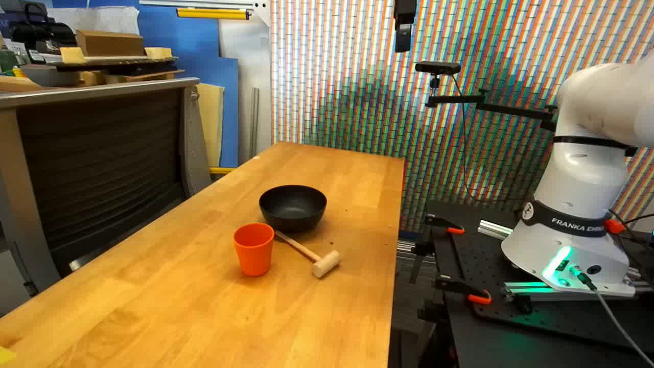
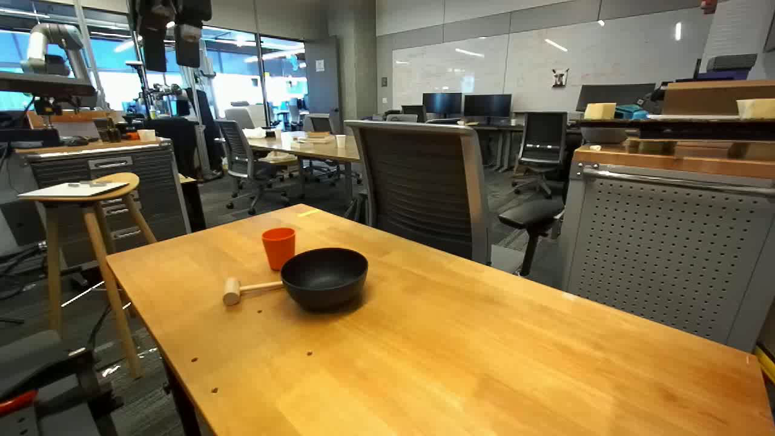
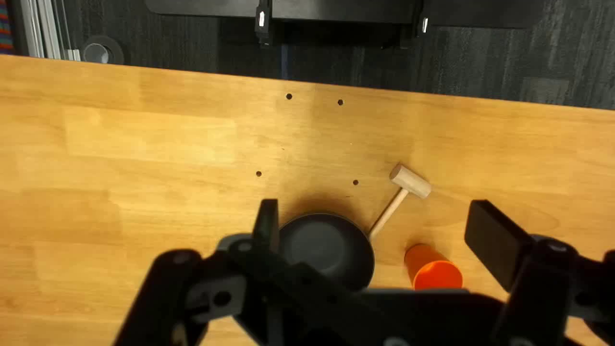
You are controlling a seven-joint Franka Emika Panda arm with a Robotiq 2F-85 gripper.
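Observation:
On the wooden table [image 1: 202,294] stand a black bowl [image 1: 293,208] and, close by, an upright orange cup [image 1: 254,250]. A wooden mallet [image 1: 309,254] lies beside them, its handle end at the bowl and its head toward the robot's side. Seen from above in the wrist view, my gripper is open, its fingers wide apart with nothing held. It hangs high over the table; its body hides part of the bowl [image 3: 328,245] and the lower edge of the cup [image 3: 426,265]. The mallet [image 3: 398,199] shows whole there.
An office chair [image 2: 425,189] stands against the table's far long side. The robot base [image 1: 564,214] sits on a separate black bench [image 1: 490,331] with clamps, across a gap. Much of the tabletop around the three objects is bare.

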